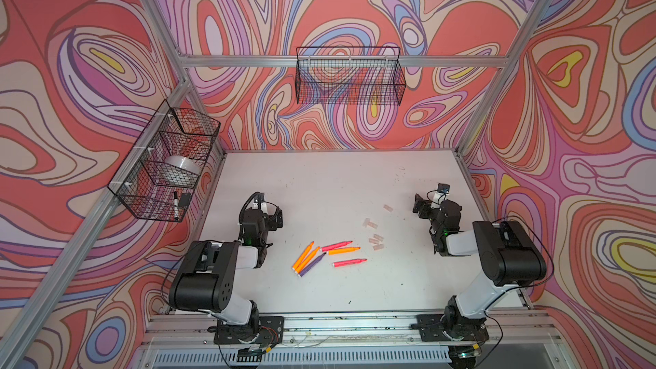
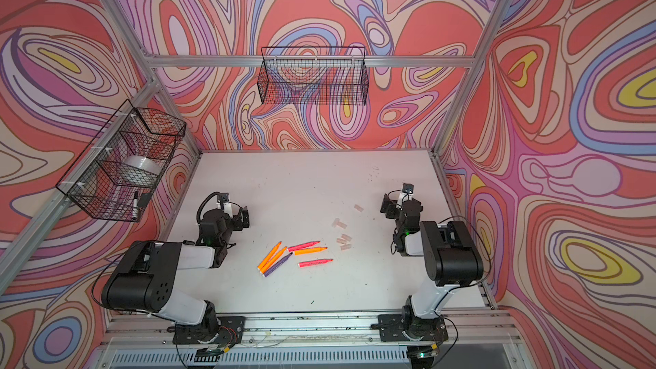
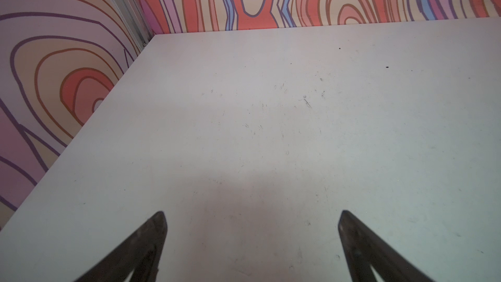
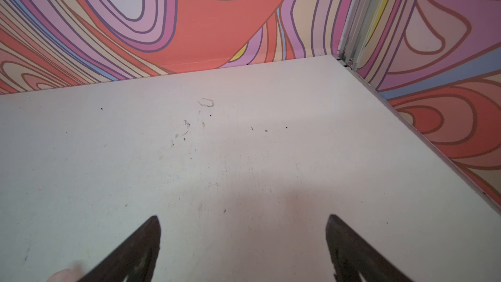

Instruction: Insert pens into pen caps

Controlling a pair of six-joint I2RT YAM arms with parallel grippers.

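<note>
Several pens lie loose on the white table, left of its middle: a purple pen (image 1: 313, 264), orange pens (image 1: 343, 250) and pink pens (image 1: 350, 262). To their right are scattered several small translucent caps, one cap (image 1: 387, 207) farther back and another cap (image 1: 378, 247) nearer the front. Behind and left of the pens, my left gripper is open and empty above bare table. Well to the right of the caps, my right gripper also stands open with nothing between its fingers. Part of a pale pink thing, blurred, shows at the right wrist view's lower left edge.
A wire basket (image 1: 164, 164) holding a white bowl (image 1: 181, 169) hangs on the left frame. Another wire basket (image 1: 350, 82) hangs from the rear bar. The back half of the table (image 1: 328, 177) is mostly clear.
</note>
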